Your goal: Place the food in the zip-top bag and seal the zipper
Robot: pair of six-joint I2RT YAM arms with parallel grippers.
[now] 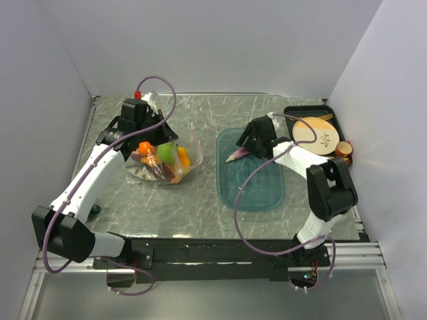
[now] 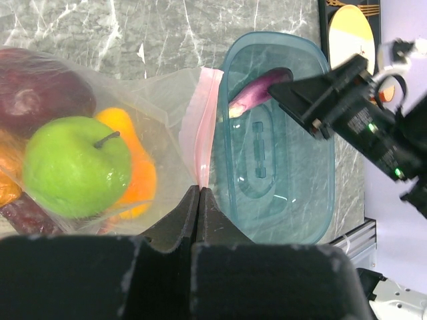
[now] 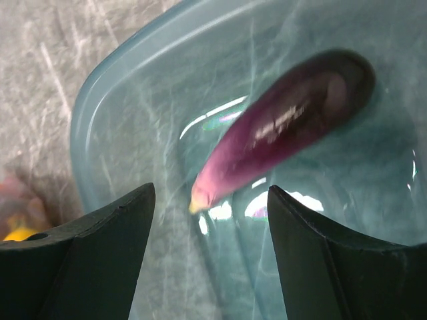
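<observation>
In the left wrist view, a clear zip top bag (image 2: 167,100) holds a green apple (image 2: 77,167), an orange-yellow item (image 2: 137,170) and other food. The bag's pink zipper edge (image 2: 202,127) runs down to the tips of my left gripper, which is shut on the bag's edge. A purple eggplant (image 3: 280,123) lies inside the blue-green bin (image 1: 250,193). Over the bin, my right gripper stands open, its fingers (image 3: 127,233) spread near the eggplant's pale end, nothing held between them.
At the right back, a dark tray (image 1: 290,113) carries a round plate (image 1: 315,136), a cup (image 1: 343,149) and cutlery. Bare marble counter (image 1: 180,213) lies in front of the bag. A small dark teal object (image 1: 94,211) sits by the left arm.
</observation>
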